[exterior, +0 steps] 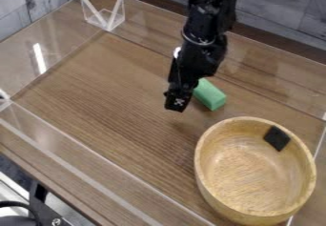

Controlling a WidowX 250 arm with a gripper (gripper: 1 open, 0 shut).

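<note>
The black gripper (pixel 192 92) hangs from the arm above the wooden table, with its fingertips just left of a green block (pixel 208 92). A small pale object shows partly behind the gripper near its upper left. Whether anything is between the fingers is hard to tell.
A round wooden bowl (pixel 249 192) fills the lower right, with a black rectangle (pixel 277 137) on its rim. A clear, V-shaped plastic holder (pixel 105 12) stands at the back left. The left and middle of the table are otherwise clear.
</note>
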